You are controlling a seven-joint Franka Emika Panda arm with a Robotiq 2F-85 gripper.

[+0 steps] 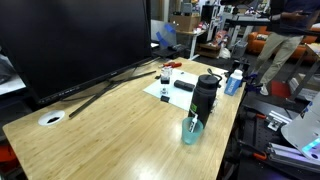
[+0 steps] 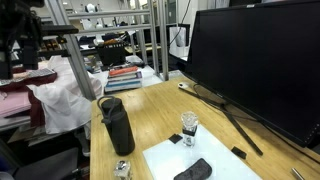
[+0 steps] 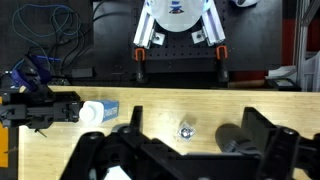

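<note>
My gripper hangs open over the near table edge in the wrist view, its dark fingers wide apart with nothing between them. Beyond that gap stand a black lidded flask (image 3: 235, 138) by the right finger and a small shiny object (image 3: 185, 131) nearer the middle. The same flask (image 1: 205, 98) is upright on the wooden table, with a teal cup (image 1: 192, 133) holding something light beside it. A blue-and-white bottle (image 1: 234, 82) is near the table's edge. White paper (image 2: 215, 165) carries a dark object (image 2: 194, 170) and a clear glass container (image 2: 189, 127).
A large black monitor (image 1: 80, 45) stands along the back of the table. The left part of the tabletop (image 1: 100, 135) is mostly clear. Close to the arm's base is a black cable bundle (image 3: 55, 30). Shelves and boxes fill the background.
</note>
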